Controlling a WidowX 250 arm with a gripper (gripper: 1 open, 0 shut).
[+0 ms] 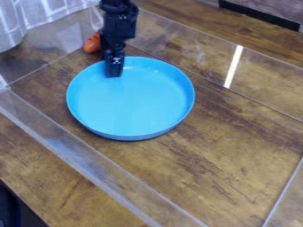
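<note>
My gripper [115,62] reaches down from the top of the camera view to the back rim of a large blue plate [130,99]; its fingers are dark and small, and their opening is hard to make out. Just left of the gripper, behind the plate, an orange object [91,43] lies on the wooden surface, partly hidden by the arm.
The wooden table [213,177] is clear to the right of and in front of the plate. Transparent strips or panels run along the left and right. A white, crumpled-looking item [18,22] sits at the top left, and a dark edge lies at the top right.
</note>
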